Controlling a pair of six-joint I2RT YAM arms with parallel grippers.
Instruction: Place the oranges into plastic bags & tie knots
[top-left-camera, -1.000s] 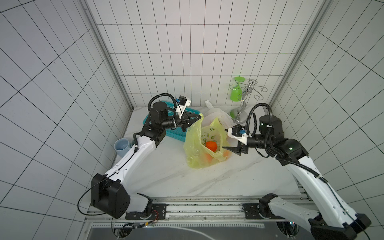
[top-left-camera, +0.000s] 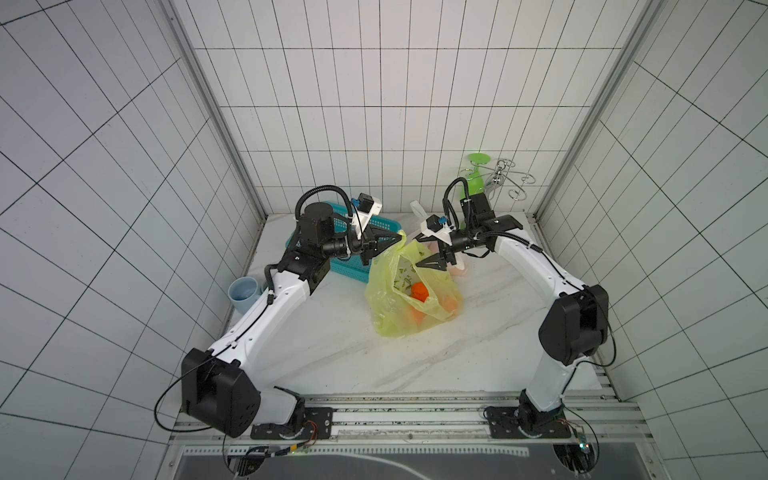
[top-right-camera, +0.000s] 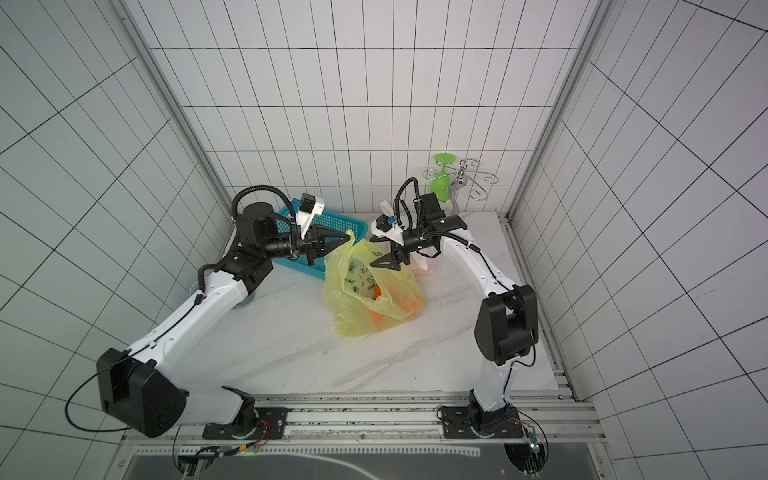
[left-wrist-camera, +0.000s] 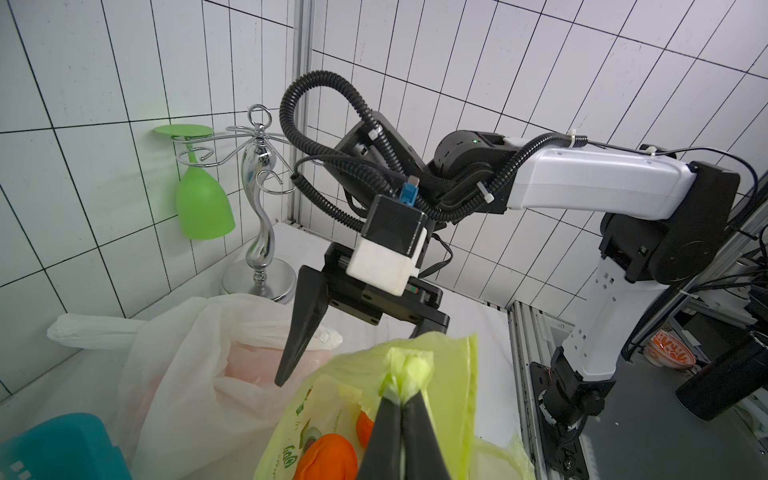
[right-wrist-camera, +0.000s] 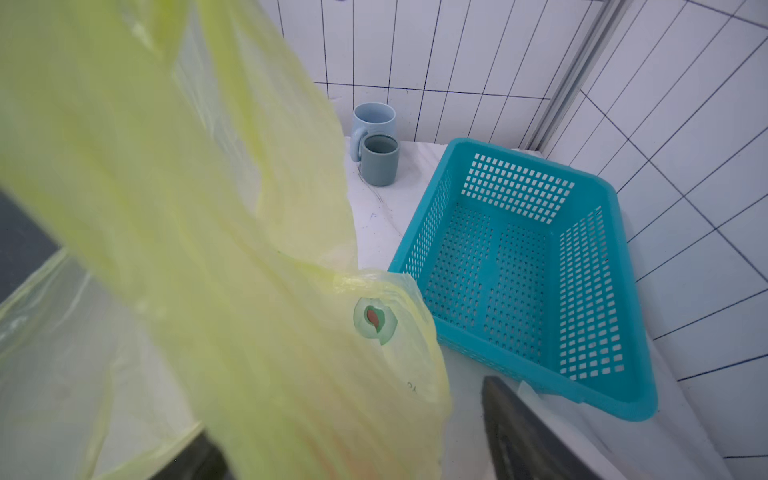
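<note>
A yellow translucent plastic bag (top-left-camera: 385, 304) stands on the counter, oranges (left-wrist-camera: 324, 460) inside. My left gripper (top-left-camera: 397, 237) is shut on a gathered top corner of it, which pokes up between the fingertips in the left wrist view. My right gripper (top-left-camera: 416, 251) is part open at the bag's other top edge, one finger on each side in the top views. In the right wrist view the yellow film fills much of the frame between blurred fingers; whether they touch it cannot be told.
A teal basket (right-wrist-camera: 608, 264) sits behind left, two mugs (right-wrist-camera: 379, 164) at the left side. A white bag (left-wrist-camera: 176, 352) lies behind the yellow one, near a metal stand (left-wrist-camera: 257, 216) with a green glass (left-wrist-camera: 204, 208). The front counter is clear.
My right arm has swung back and leftward, bringing its gripper from the bag's right side to over its top edge. My left gripper has held still.
</note>
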